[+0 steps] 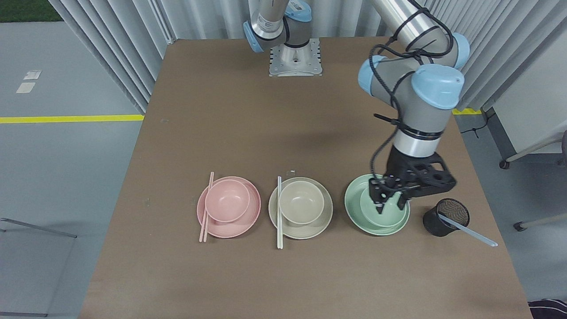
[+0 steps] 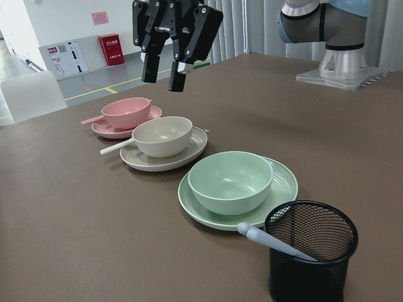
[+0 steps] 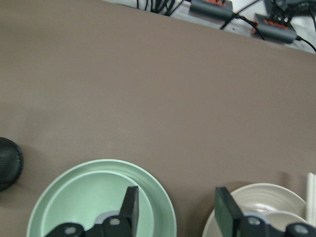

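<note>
The gripper [image 1: 389, 202] [image 2: 163, 70] hangs open, nothing between its fingers, above the green bowl [image 1: 382, 215] [image 2: 230, 182] on its green plate [image 1: 356, 207] [image 2: 283, 189]. The black mesh cup [image 1: 441, 223] [image 2: 308, 283] stands right of them, a pale stick [image 1: 473, 234] [image 2: 271, 242] leaning in it. A cream bowl [image 1: 301, 202] rests on a cream plate [image 1: 303, 231] with white chopsticks [image 1: 280, 223] along its left side. Further left, a pink bowl [image 1: 227, 200] sits on a pink plate [image 1: 236, 227] with pink chopsticks [image 1: 204, 223].
The brown table [image 1: 255, 122] is clear behind and in front of the tableware. The arm's base [image 1: 295, 66] is mounted at the back edge.
</note>
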